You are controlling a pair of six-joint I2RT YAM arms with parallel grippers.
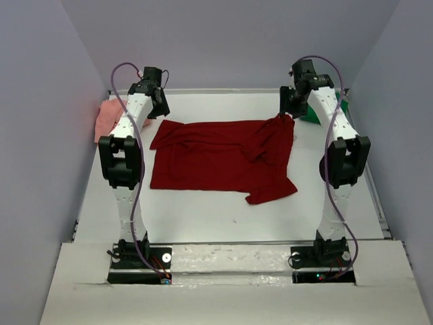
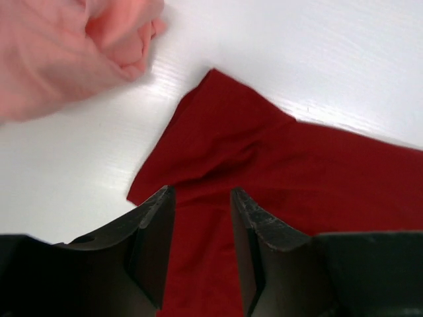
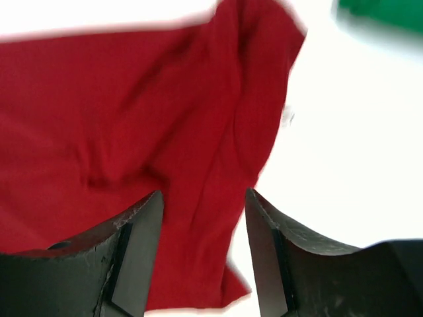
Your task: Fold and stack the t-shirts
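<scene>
A dark red t-shirt [image 1: 203, 166] lies on the white table, its upper part doubled over along the far side and some creases running across it. In the left wrist view, its far left corner [image 2: 221, 99] lies flat beyond my left gripper, whose fingers are apart with only cloth visible below them. My right gripper is also open above the shirt's right side, with nothing held between its fingers. The bunched far right corner [image 3: 264, 33] shows at the top of the right wrist view. One sleeve [image 1: 260, 198] sticks out at the near right.
A crumpled pink cloth [image 1: 107, 118] sits at the back left, partly behind my left arm. At the back right, a green cloth [image 1: 310, 116] is mostly covered by my right arm. The table's near strip is clear, with grey walls on both sides.
</scene>
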